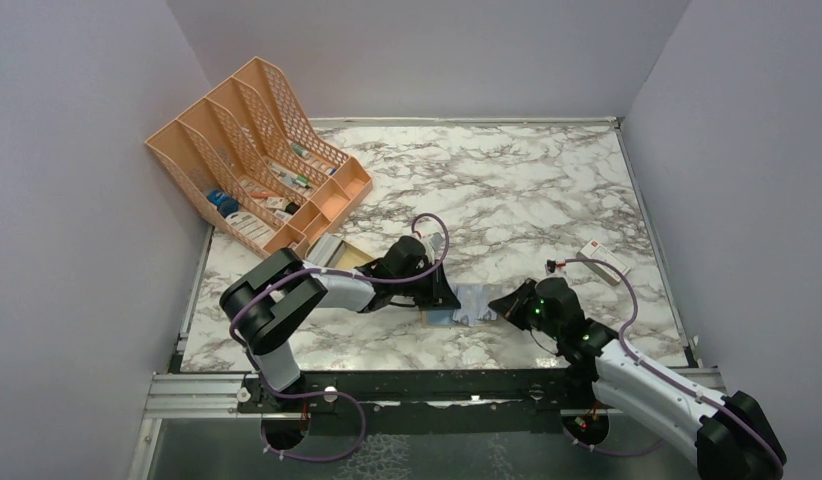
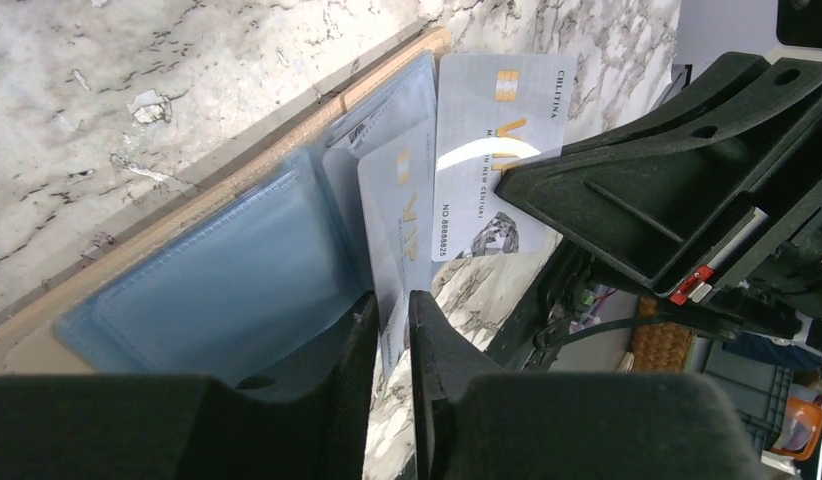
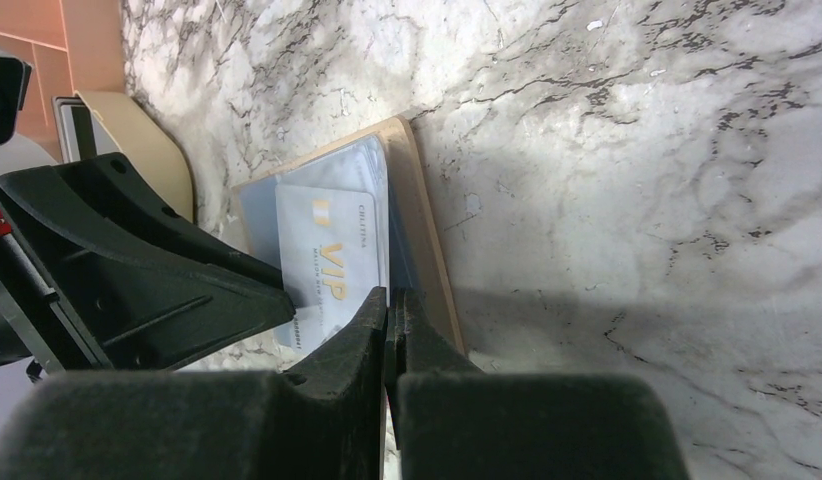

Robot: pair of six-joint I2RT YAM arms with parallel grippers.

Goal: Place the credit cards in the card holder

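Note:
A silver VIP card (image 2: 467, 110) shows face-on in the left wrist view. The card holder (image 2: 217, 270), with blue-tinted clear pages and a tan border, lies opened on the table. A pale, hazy VIP surface (image 2: 412, 190) stands up from it; I cannot tell whether this is another card or a reflection. My left gripper is slightly open, with that surface's edge between its fingers. The right wrist view shows a VIP card (image 3: 332, 250) against the holder. There my right gripper is shut on the edge of an upright silver VIP card.
A peach organizer (image 1: 257, 150) with bottles and tubes stands at the back left. Beside the left arm is a yellowish tray (image 1: 352, 257). A small white box (image 1: 605, 260) lies to the right. The table's back middle is bare.

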